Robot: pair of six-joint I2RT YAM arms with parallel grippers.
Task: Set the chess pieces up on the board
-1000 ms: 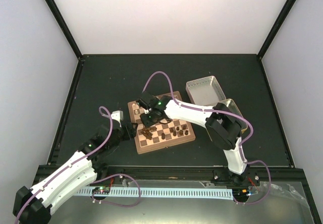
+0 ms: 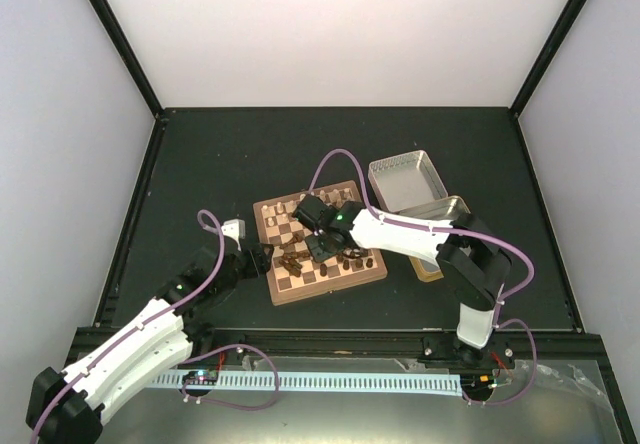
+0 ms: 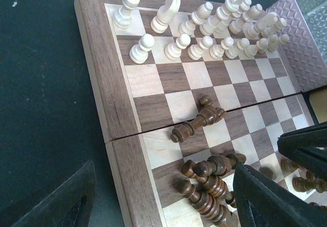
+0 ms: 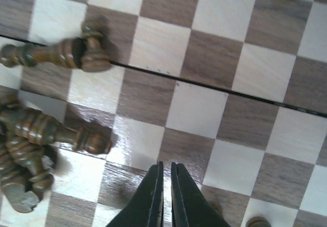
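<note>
The chessboard (image 2: 345,276) holds white pieces (image 3: 145,47) standing in two rows on its far side. Several brown pieces (image 3: 199,122) lie on their sides on the near half; others stand at the right. My left gripper (image 2: 262,258) is open at the board's left edge, its fingers spread in the left wrist view. My right gripper (image 2: 320,246) is over the board's middle; in the right wrist view its fingertips (image 4: 159,173) are close together, pointing at the near half. Whatever may be between them is hidden.
Two trays, a silver one (image 2: 405,177) and one with a yellow base (image 2: 427,267), sit right of the board. The dark table is clear behind and left of the board.
My right gripper and arm have moved rightward across the board and slightly toward the near side. The left arm has not moved.
</note>
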